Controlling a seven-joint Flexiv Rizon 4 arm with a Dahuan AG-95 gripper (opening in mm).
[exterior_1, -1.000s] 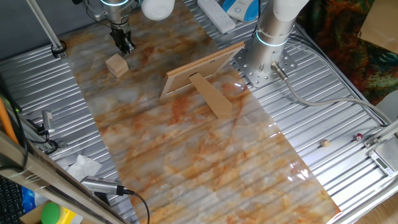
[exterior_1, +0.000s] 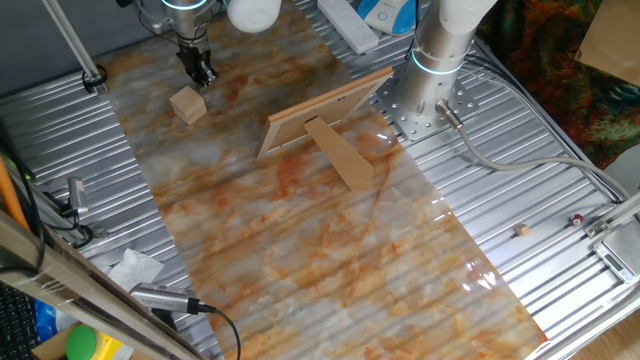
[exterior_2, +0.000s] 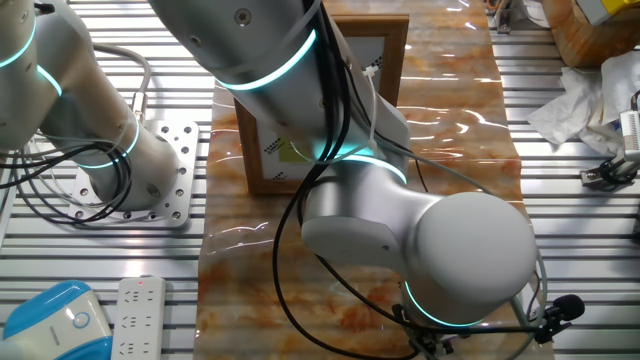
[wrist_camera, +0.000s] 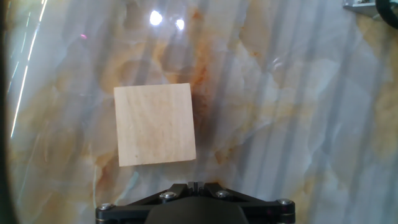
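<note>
A pale wooden cube (wrist_camera: 155, 124) rests on the marbled sheet; in exterior view 1 the same cube (exterior_1: 188, 105) is at the far left of the sheet. My gripper (exterior_1: 204, 80) hangs just behind it, apart from it. In the wrist view the gripper shows at the bottom edge, its fingertips together and nothing visible between them. The cube lies ahead of the fingertips and somewhat to the left. A wooden picture frame (exterior_1: 325, 108) stands propped on its back leg near mid-sheet; in exterior view 2 my arm covers much of this frame (exterior_2: 392, 60).
The robot base (exterior_1: 425, 100) is close to the frame's right end. A power strip (exterior_1: 348, 24) and a blue-white device (exterior_1: 388, 14) lie behind it. Crumpled tissue (exterior_1: 135, 268) is off the left edge. The front half of the marbled sheet (exterior_1: 330, 270) is clear.
</note>
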